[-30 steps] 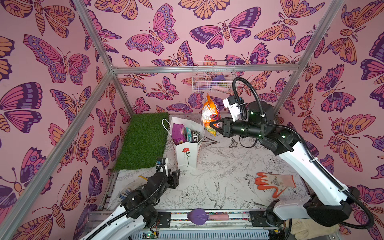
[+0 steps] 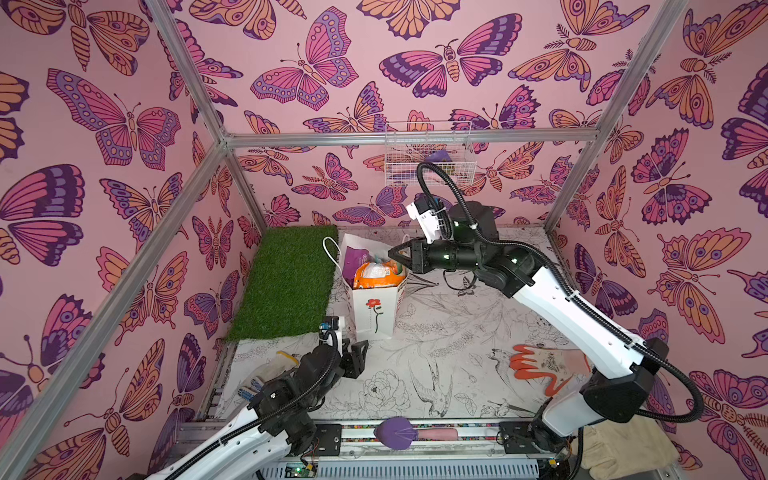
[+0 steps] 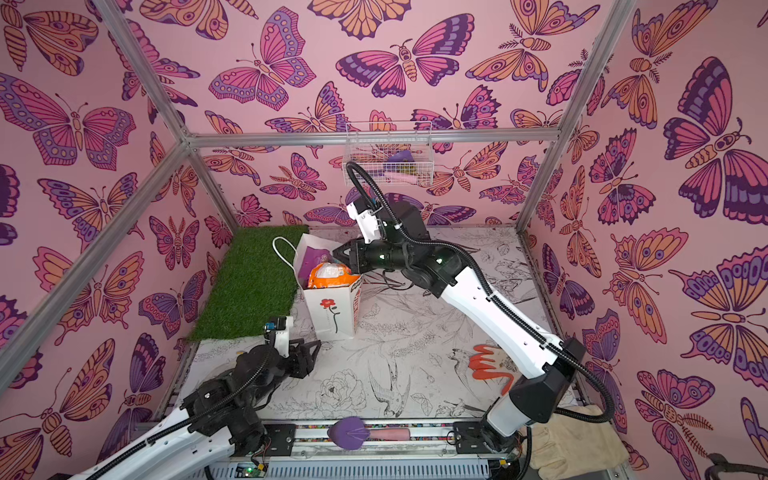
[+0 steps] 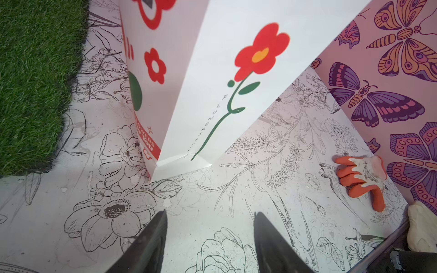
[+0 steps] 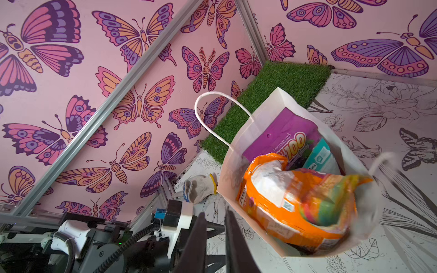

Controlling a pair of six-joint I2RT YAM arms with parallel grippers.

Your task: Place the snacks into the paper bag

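Note:
The white paper bag (image 2: pixel 372 320) with red flowers stands upright at mid-table, holding a purple snack pack (image 5: pixel 277 132), a teal one (image 5: pixel 322 159) and an orange bag (image 5: pixel 291 204), which lies across the top. My right gripper (image 2: pixel 400 254) is over the bag's opening, its fingers close together; the orange bag is just beyond them, and whether they grip anything is unclear. My left gripper stands low in front of the bag, fingers apart with nothing between them.
A grass mat (image 2: pixel 280 280) lies left of the bag. Gloves lie at the front left and right (image 2: pixel 544 364). A wire basket (image 2: pixel 428 172) hangs on the back wall. The table's right half is mostly clear.
My right gripper has moved left over the paper bag, and the orange snack bag has gone from upright beside it to lying inside its top. The left arm shifted slightly right.

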